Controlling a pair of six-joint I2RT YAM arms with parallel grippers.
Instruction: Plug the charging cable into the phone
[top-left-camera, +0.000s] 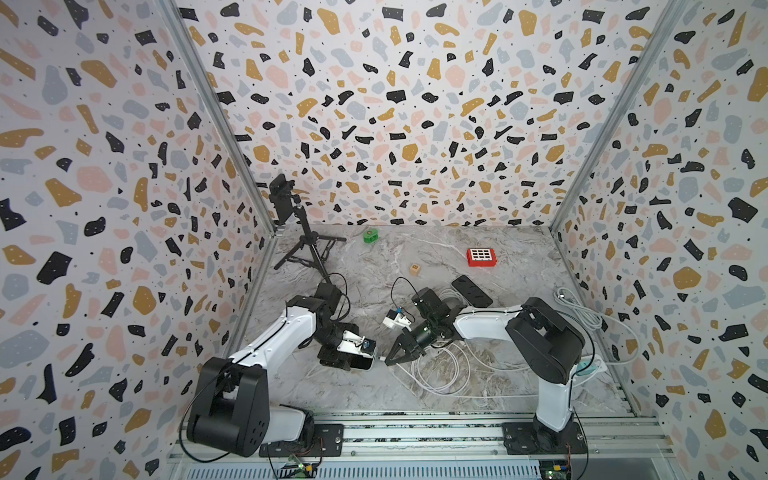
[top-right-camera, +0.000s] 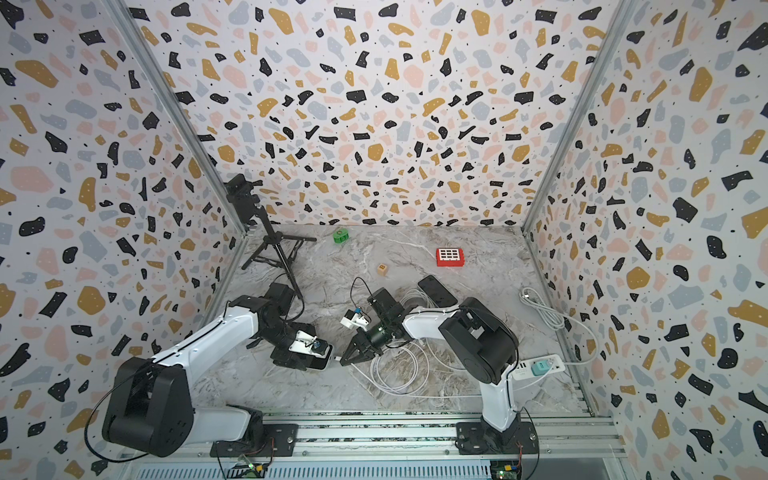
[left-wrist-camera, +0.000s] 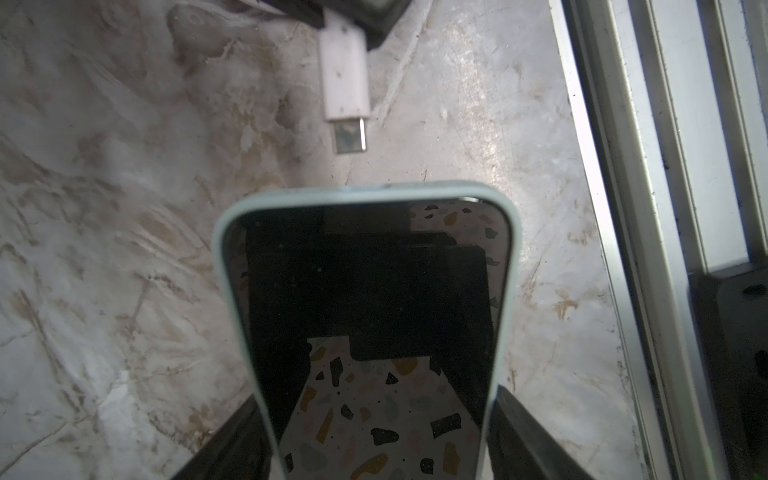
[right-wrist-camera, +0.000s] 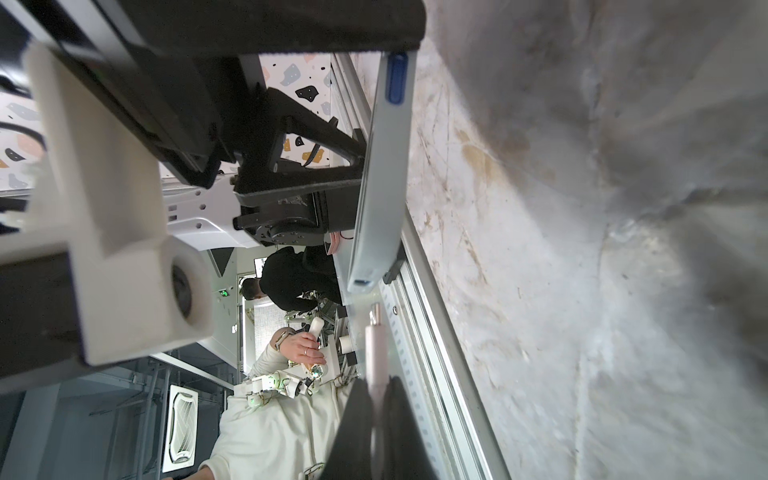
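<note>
My left gripper is shut on the phone (left-wrist-camera: 376, 296), gripping it by its side edges with the screen facing the left wrist camera. A white charging plug (left-wrist-camera: 345, 76) with a bare metal tip points at the phone's end edge, apart from it and slightly left of the edge's middle. My right gripper is shut on this plug, its dark fingers (right-wrist-camera: 352, 432) on either side. In the right wrist view the phone's port (right-wrist-camera: 362, 282) shows on the end edge; the metal tip (right-wrist-camera: 375, 313) sits just short of it and a little right.
White cable (top-left-camera: 436, 384) lies in loops under the right arm. Behind it rests a dark phone-like slab (top-left-camera: 472, 291). A tripod (top-left-camera: 310, 240), a green block (top-left-camera: 370, 236), a small tan cube (top-left-camera: 415, 269) and a red box (top-left-camera: 481, 257) stand farther back. A power strip (top-right-camera: 536, 367) lies at right.
</note>
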